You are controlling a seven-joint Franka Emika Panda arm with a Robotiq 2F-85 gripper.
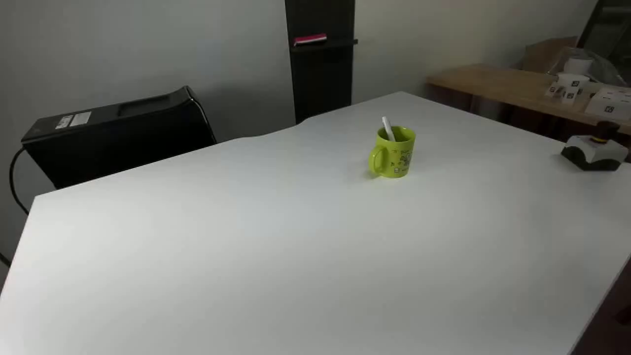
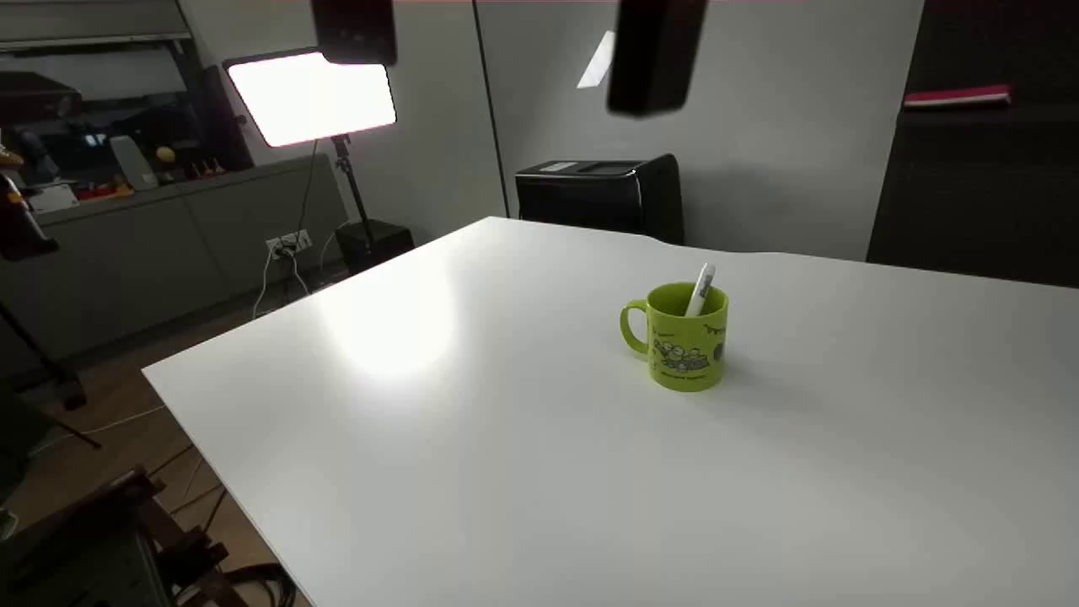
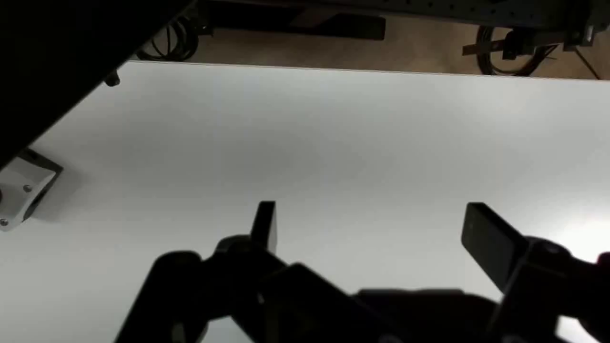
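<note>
A lime-green mug (image 1: pixel 397 160) stands upright on the white table, its handle toward the left; in exterior view 2 the same mug (image 2: pixel 688 349) shows a dark printed picture on its side. Leaning inside it is a white marker (image 2: pixel 700 289), its upper end poking above the rim. My gripper is open, its two black fingers wide apart over bare table in the wrist view. At the top of exterior view 2 the two fingertips of the gripper (image 2: pixel 506 76) hang in the foreground, blurred. Neither mug nor marker appears in the wrist view.
The white table (image 1: pixel 236 248) is largely bare around the mug. A white and black block-like base (image 1: pixel 594 153) sits at its right edge. Behind the table stands a black machine (image 1: pixel 124 136); a bright lamp (image 2: pixel 314 98) is at the back left.
</note>
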